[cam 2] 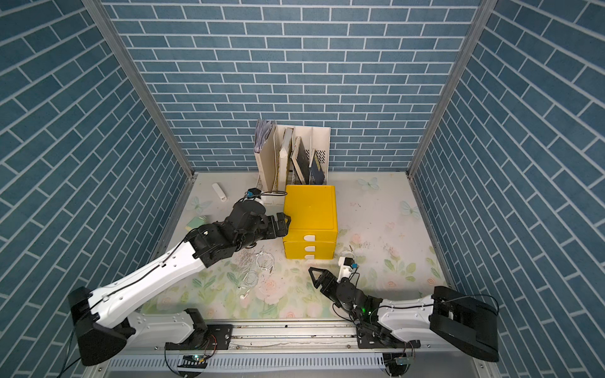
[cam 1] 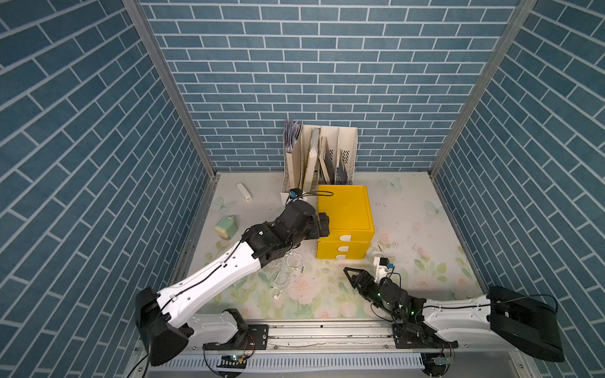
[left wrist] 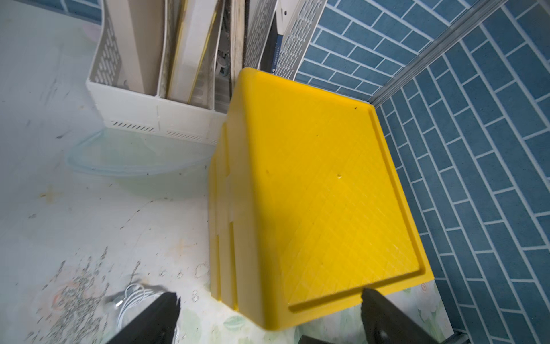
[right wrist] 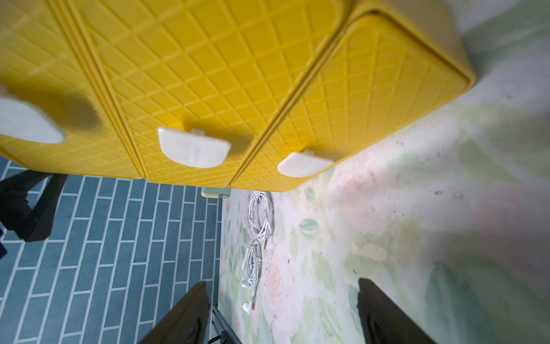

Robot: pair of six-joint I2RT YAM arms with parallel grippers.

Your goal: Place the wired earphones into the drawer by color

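The yellow drawer box (cam 1: 343, 211) has three closed drawers with white handles (right wrist: 194, 148). My left gripper is open over the box's left side, its fingers spread and nothing between them. Low in front of the drawers, my right gripper also stands open and empty, apart from the handles. Two white coiled earphones, one (right wrist: 260, 215) farther and one (right wrist: 251, 263) nearer, lie on the table left of the box. Another pale cable coil (cam 2: 347, 253) lies by the box's front right corner, partly behind the right gripper.
A white file rack (cam 1: 343, 135) with folders stands behind the box. At the left lie a green-and-cream block (cam 1: 226, 226) and a white bar (cam 1: 244, 191). Free table shows right of the box, and brick-patterned walls enclose the sides.
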